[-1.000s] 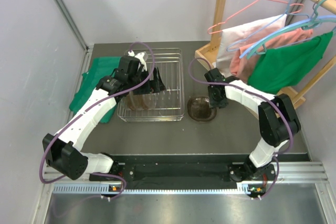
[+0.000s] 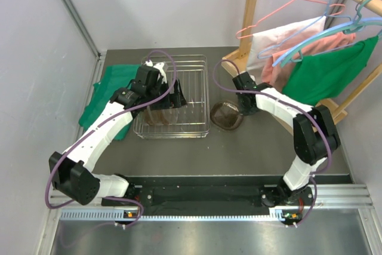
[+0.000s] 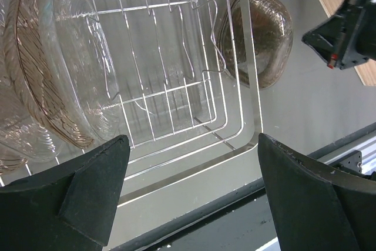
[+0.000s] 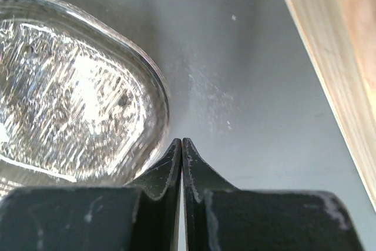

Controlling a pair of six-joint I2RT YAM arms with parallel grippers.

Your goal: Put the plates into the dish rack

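A brown glass plate (image 2: 224, 116) lies on the table just right of the wire dish rack (image 2: 190, 134). At its right rim, my right gripper is shut, with nothing visible between the fingertips; the plate (image 4: 70, 95) fills the left of that view. Over the rack, my left gripper stands open and empty. In the left wrist view a clear glass plate (image 3: 76, 57) and a brown ribbed plate (image 3: 35, 69) stand on edge in the rack's left part, with more glass partly cut off at the frame's edge.
A green cloth (image 2: 110, 91) lies left of the rack. At the right stands a wooden clothes rack (image 2: 246, 16) with hangers and hanging cloths, its base close to my right arm. Bare table (image 2: 239, 156) lies in front of the plate. The rack's right part is empty.
A second ago the plate lay slightly nearer the table's front edge, with my right gripper at it. Its fingers then closed at the right rim, but they missed the plate. Now it lies flatter and slightly further back and left; the gripper has moved slightly back. My left arm has moved slightly down and to the left.
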